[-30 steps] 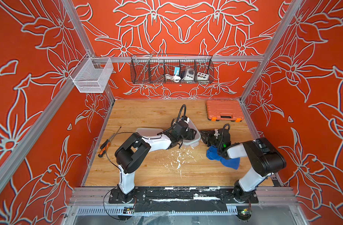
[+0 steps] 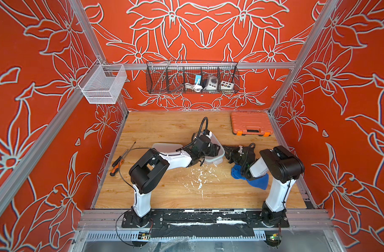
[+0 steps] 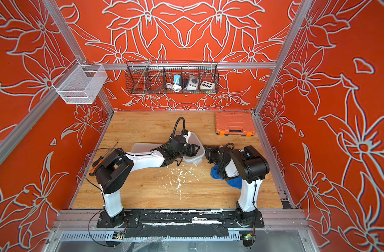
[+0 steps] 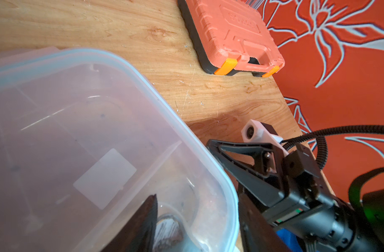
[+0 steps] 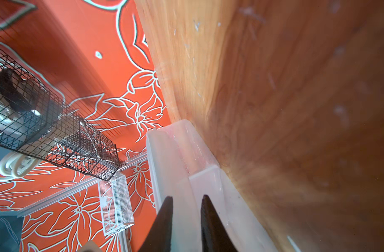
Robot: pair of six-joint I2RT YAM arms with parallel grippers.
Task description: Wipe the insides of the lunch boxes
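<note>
The right lunch box (image 2: 219, 158), clear plastic with a pale rim, stands at mid-table. Its inside (image 4: 112, 126) fills much of the left wrist view, with a pale square patch on it. My left gripper is over the box's inside, with space between its fingers. Just outside the right wall is my right gripper, its fingers slightly apart and nothing between them; whether it touches the wall, I cannot tell. Another lunch box (image 2: 164, 147) lies to the left, partly behind my left arm. A blue cloth (image 2: 261, 181) lies crumpled beneath my right arm.
White crumbs (image 2: 200, 180) are scattered in front of the boxes. An orange case (image 2: 251, 122) sits at the back right, and orange-handled tools (image 2: 115, 168) lie by the left edge. A wire basket (image 2: 192, 77) hangs on the back wall. The back left of the table is clear.
My right arm's elbow has swung inward to the left, and its wrist has turned slightly, while its fingertips stay near the box. The left arm, boxes and cloth look unmoved.
</note>
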